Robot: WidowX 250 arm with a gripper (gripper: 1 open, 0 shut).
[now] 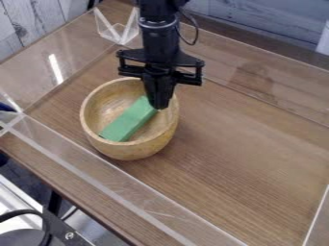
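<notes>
A round wooden bowl (pixel 108 141) rests on the table at left of centre. Inside it lies a green rectangular block (pixel 126 124), slanting from lower left to upper right. My black gripper (pixel 160 102) reaches down from the top, its tip over the upper right part of the bowl, just beyond the block's upper end. The fingers look shut, with nothing seen between them; whether the tip touches the block is unclear.
The wooden tabletop (pixel 244 154) is clear to the right and below the bowl. Clear plastic edging runs along the left and lower left, with black cables at the bottom left corner. A whitish wall stands at the back right.
</notes>
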